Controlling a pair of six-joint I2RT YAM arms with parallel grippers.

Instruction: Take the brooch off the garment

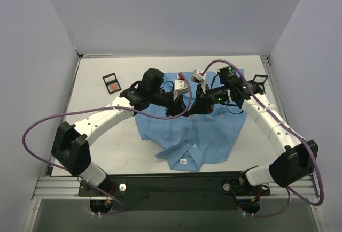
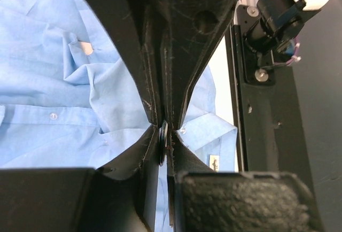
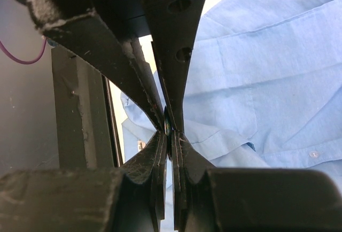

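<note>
The light blue shirt [image 1: 187, 136] lies spread on the white table. Over its middle, my left gripper [image 1: 180, 110] and right gripper [image 1: 195, 110] meet tip to tip. In the left wrist view a small, thin shiny piece [image 2: 163, 141], likely the brooch, is pinched in my left gripper, right where the fingers of the other gripper close on it. The right wrist view shows the same narrow piece [image 3: 168, 122] between both sets of fingertips, mostly hidden by them. Whether cloth is still attached to it cannot be seen.
A small dark-framed box [image 1: 112, 83] sits on the bare table at the back left, and a similar one [image 1: 261, 79] at the back right. My left arm crosses over the table [image 1: 107, 141] left of the shirt. Purple hoses run along both arms.
</note>
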